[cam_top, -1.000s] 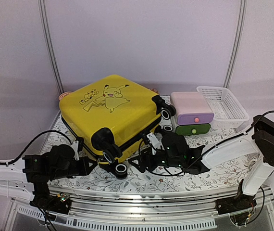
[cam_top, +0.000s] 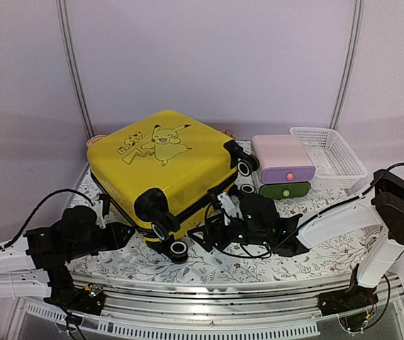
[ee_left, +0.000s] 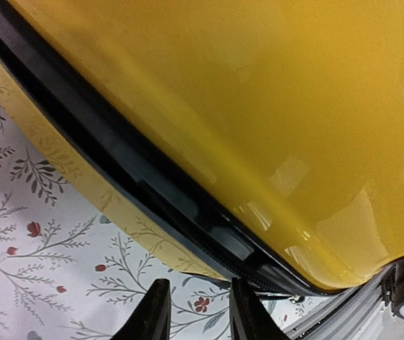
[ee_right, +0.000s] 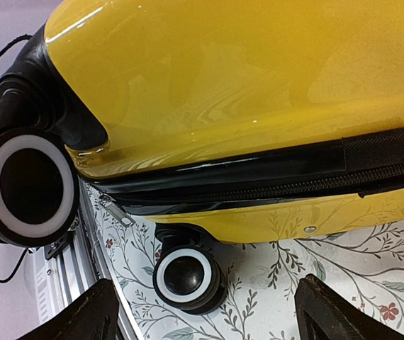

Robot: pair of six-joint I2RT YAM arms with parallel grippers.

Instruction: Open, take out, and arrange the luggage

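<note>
The yellow suitcase [cam_top: 163,163], a cartoon figure on its lid, lies flat and closed at the left of the table. A black zipper band [ee_left: 138,170] runs round its side. My left gripper is part open at the near left side, its fingertips just below the band's corner; a thin dark strip [ee_left: 205,280] shows between and beyond them. My right gripper stands wide open before the near right side, nothing held. A wheel [ee_right: 184,276] appears between its fingers, apparently beyond them. A metal zipper pull [ee_right: 120,212] hangs by the corner.
Black wheels [cam_top: 159,219] stick out from the suitcase's near corner between my two grippers. A pink, purple and green drawer box [cam_top: 283,159] and an empty white basket [cam_top: 337,170] stand at the back right. The patterned table [cam_top: 209,273] is clear along the front.
My left gripper drew back to the left and away from the suitcase's corner. The right arm and the suitcase look still.
</note>
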